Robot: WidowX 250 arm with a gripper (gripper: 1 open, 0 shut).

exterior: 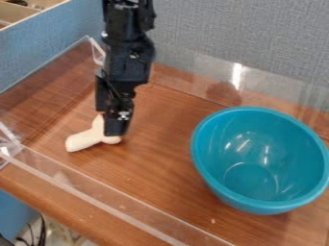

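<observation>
My black gripper [114,113] hangs down at the centre left, its fingertips low over a pale, mushroom-like object [84,140] lying on the wooden table [161,192]. The gripper hides the object's right end; whether the fingers touch it I cannot tell. The fingers are seen side-on, so their opening is unclear.
A large empty teal bowl [260,159] takes up the right of the table. Clear plastic walls edge the surface, with a blue padded side at the left and a grey wall behind. The middle of the table is free.
</observation>
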